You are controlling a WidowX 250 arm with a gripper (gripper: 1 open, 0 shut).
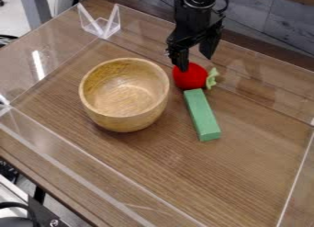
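Note:
My black gripper (193, 51) hangs at the top centre with its fingers open, just above and behind a red object with a light green top (189, 76), resembling a strawberry or tomato. Nothing shows held between the fingers. The red object rests on the wooden table (245, 166), touching or very near the top end of a green bar (200, 115).
A large tan bowl (124, 93) stands left of the red object. A clear angular holder (99, 22) sits at the upper left. The right and front of the table are clear. A black cable or part (15, 212) shows at the lower left corner.

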